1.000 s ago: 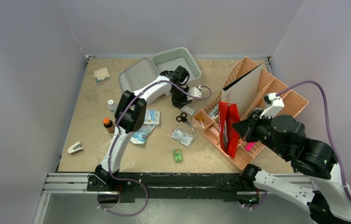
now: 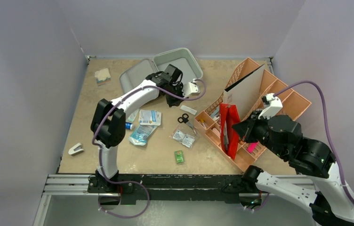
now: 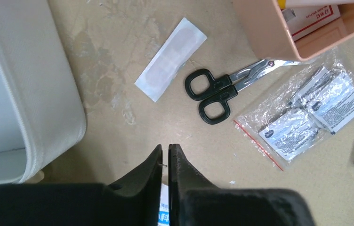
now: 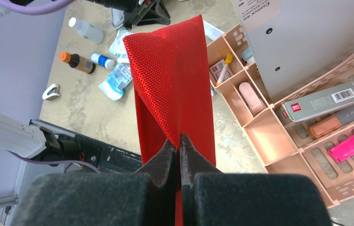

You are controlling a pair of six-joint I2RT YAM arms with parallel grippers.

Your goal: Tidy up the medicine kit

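My left gripper hangs near the grey box (image 2: 187, 55), its fingertips close together with only a narrow gap, nothing seen held. Below it lie a white packet (image 3: 170, 59), black scissors (image 3: 215, 96), a bag of sachets (image 3: 314, 113) and a small green box (image 2: 179, 157). My right gripper is shut on a red fabric pouch (image 4: 175, 70) held up above the edge of the peach organizer (image 4: 269, 136), which holds markers, a grey carton (image 4: 321, 103) and a pink item (image 4: 352, 142). Blue-white packages (image 2: 149, 117) lie left of the scissors.
A grey lid (image 2: 135, 75) lies beside the grey box at the back. Bottles (image 4: 85, 30) and a white stapler (image 2: 76, 149) are on the left. A small bag (image 2: 102, 76) sits at the back left. The front middle of the table is mostly clear.
My left arm has moved left and up in the top view, its elbow now over where the bottles were visible. The right arm and red pouch look unchanged.
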